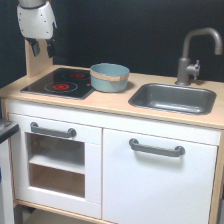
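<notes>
My gripper (pixel 42 47) hangs at the upper left, above and behind the stove, beneath a white arm (pixel 38 20). Its dark fingers look spread, and nothing shows between them. A blue-grey pot (pixel 109 78) stands upright on the wooden counter, against the right edge of the black stovetop (pixel 58 82). The gripper is well apart from the pot. Red ring marks show on the stovetop.
At the right, a metal sink (pixel 173 98) is set into the counter (pixel 125 112), with a grey faucet (pixel 186 68) behind it. Below are an oven door (pixel 53 130) and a cabinet door (pixel 157 180), both shut. The stovetop is bare.
</notes>
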